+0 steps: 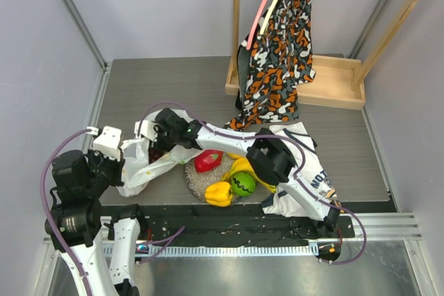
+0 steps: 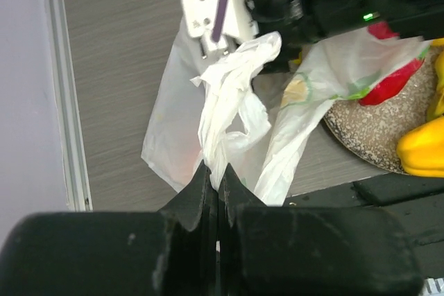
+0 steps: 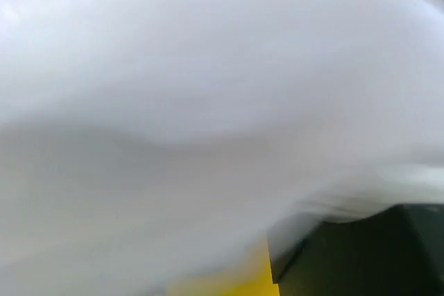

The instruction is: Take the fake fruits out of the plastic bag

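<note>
A white plastic bag (image 1: 149,171) lies on the left of the table, its mouth spread around my right gripper (image 1: 154,149). My left gripper is shut on a bunched strip of the bag. Blurred bag film fills most of the right wrist view, with a dark finger (image 3: 368,251) at lower right and a yellow patch (image 3: 243,283) beside it; the spacing of the right fingers is hidden. Outside the bag are a red pepper (image 1: 207,161), a yellow pepper (image 1: 219,194), a green ball-shaped fruit (image 1: 243,184) and yellow bananas (image 1: 266,184).
These fruits rest on or around a round speckled plate (image 1: 196,184). Right of it lies a white printed cloth bag (image 1: 316,171). A patterned cloth (image 1: 277,67) hangs over a wooden frame (image 1: 333,88) behind. The table's back left is bare.
</note>
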